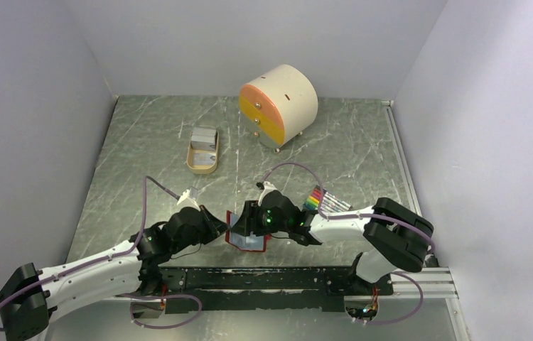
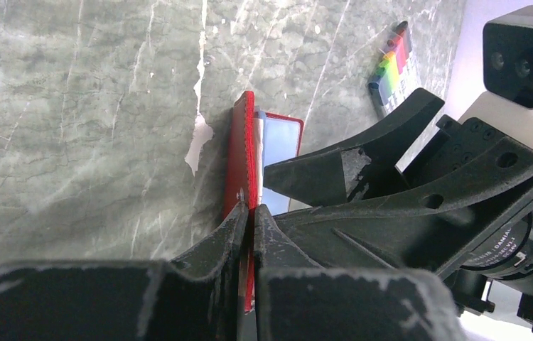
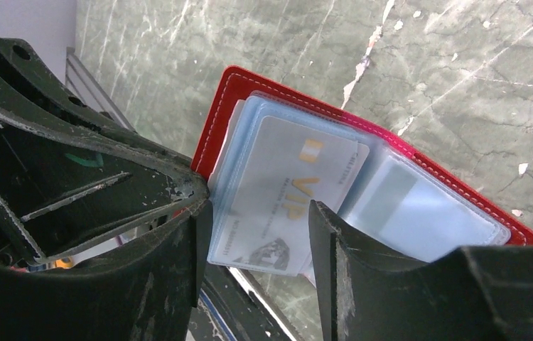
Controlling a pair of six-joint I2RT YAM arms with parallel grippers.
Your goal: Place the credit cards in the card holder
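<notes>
The card holder (image 1: 255, 244) lies open near the table's front edge, with a red cover and clear sleeves. My left gripper is shut on the holder's red-edged cover (image 2: 251, 145), which stands on edge. A pale card lettered VIP (image 3: 295, 188) shows in the right wrist view, lying flat at the sleeves; how deep it sits in its pocket I cannot tell. Above it my right gripper has its fingers apart, one on either side of the card's lower part. The clear sleeve (image 3: 420, 206) beside it looks empty.
A tan tray (image 1: 203, 169) with more grey cards (image 1: 204, 138) stands at the back left. Behind is a round-topped drawer cabinet (image 1: 281, 103). Colored markers (image 1: 329, 199) lie right, close to the right arm. Free table separates tray and holder.
</notes>
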